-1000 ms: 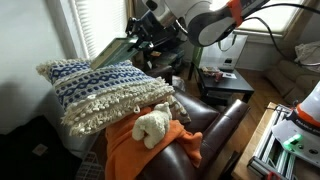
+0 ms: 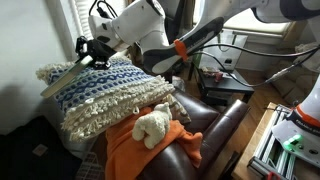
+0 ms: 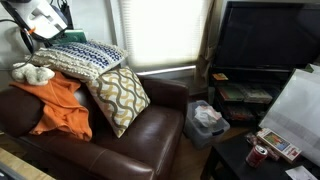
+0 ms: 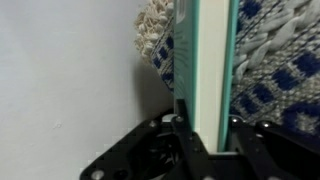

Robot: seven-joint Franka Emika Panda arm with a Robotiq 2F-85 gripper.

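A book with a teal cover and pale page edges [image 4: 210, 70] is held by my gripper, which is shut on it. In exterior view 1 the book [image 2: 66, 79] slants down and left from the gripper [image 2: 88, 55], over the left side of a blue-and-white woven pillow [image 2: 95, 85]. The book's green side [image 3: 73, 37] shows above that pillow [image 3: 85, 60] in exterior view 2. Whether the book touches the pillow is unclear. The fingertips are plainly visible on each side of the book in the wrist view.
A patterned cushion [image 3: 120, 100] leans on the brown leather sofa [image 3: 145, 145]. A white plush toy [image 2: 152, 126] rests on an orange cloth [image 2: 130, 152] over the sofa arm. The white wall [image 4: 70, 80] is close on the book's left.
The gripper and book have moved left in exterior view 1, from above the pillow's right part to its left side. The book now slants lower. The pillow, toy and cloth look unmoved.
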